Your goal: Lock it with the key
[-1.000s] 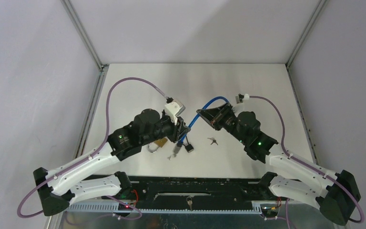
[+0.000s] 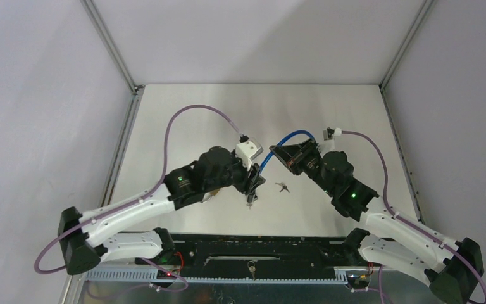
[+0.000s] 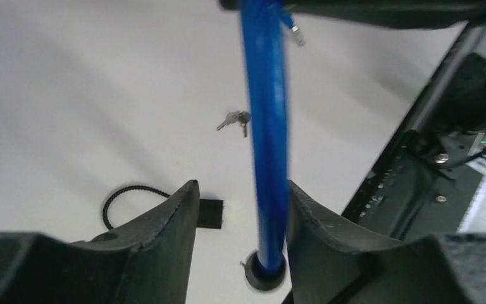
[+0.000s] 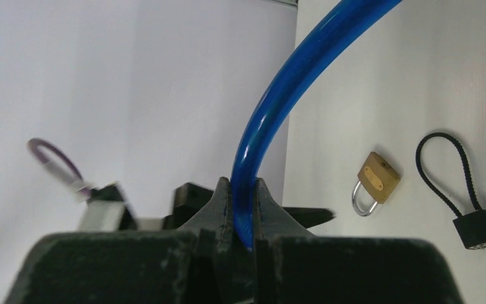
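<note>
A blue cable [image 2: 289, 137] arches between the grippers. My right gripper is shut on it near the centre. My left gripper is around the cable's lower length, its fingers apart; a dark round end hangs between them. In the right wrist view a brass padlock [image 4: 380, 177] with steel shackle and a black padlock [image 4: 478, 229] with cord loop lie on the table. A small bunch of keys [image 2: 283, 187] lies right of the left gripper.
The white table [image 2: 342, 114] is clear at the back and right. Side walls and a black front rail [image 2: 304, 247] bound it.
My left gripper has moved right along the table, toward the right arm and over the black padlock. The right arm has shifted slightly right with the cable.
</note>
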